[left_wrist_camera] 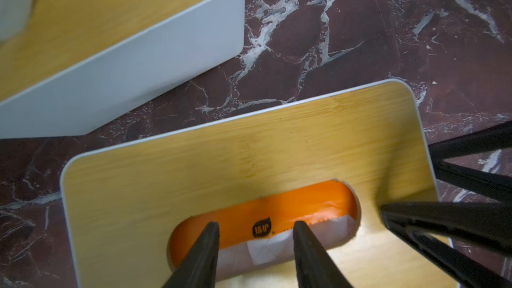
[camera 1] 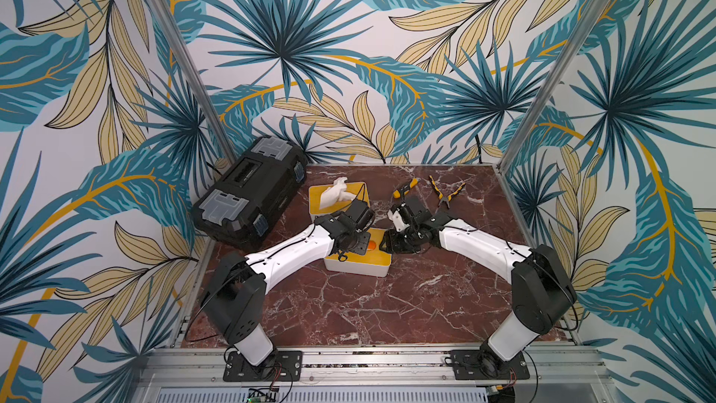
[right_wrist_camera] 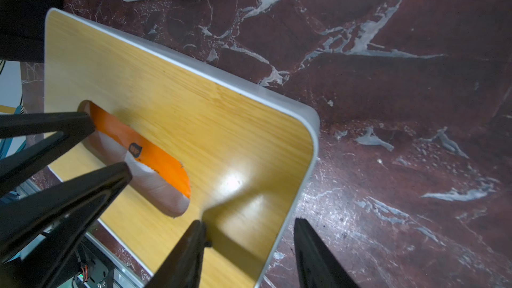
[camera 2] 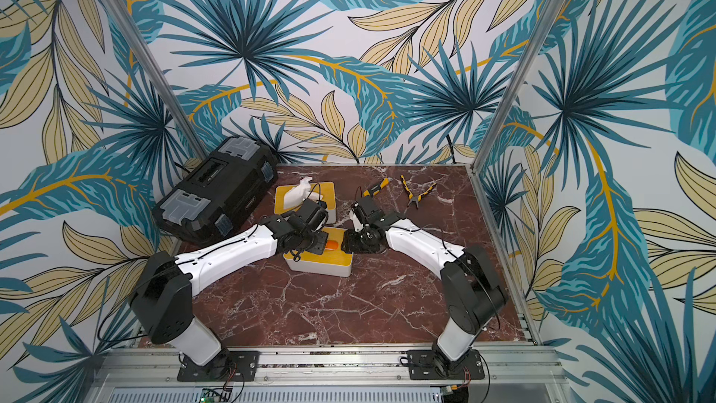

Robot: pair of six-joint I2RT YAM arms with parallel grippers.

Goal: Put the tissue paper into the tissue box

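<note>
In front stands a white tissue box with a yellow lid [left_wrist_camera: 213, 165], its slot showing an orange tissue pack [left_wrist_camera: 298, 202] inside. My left gripper hangs over that slot, fingers apart, nothing between them. At the box's right edge, my right gripper has one finger over the lid and the other outside it, with a gap between; whether they touch the rim I cannot tell. Behind is a second box with a yellow lid [camera 1: 317, 200], and white tissue [camera 1: 333, 194] sticks up out of it.
A black toolbox [camera 1: 250, 190] stands at the left. Behind my right arm lie a yellow-handled tool [camera 1: 405, 188] and yellow-black pliers [camera 1: 446, 192]. The two grippers are close together over the front box. The marble table's front half is clear.
</note>
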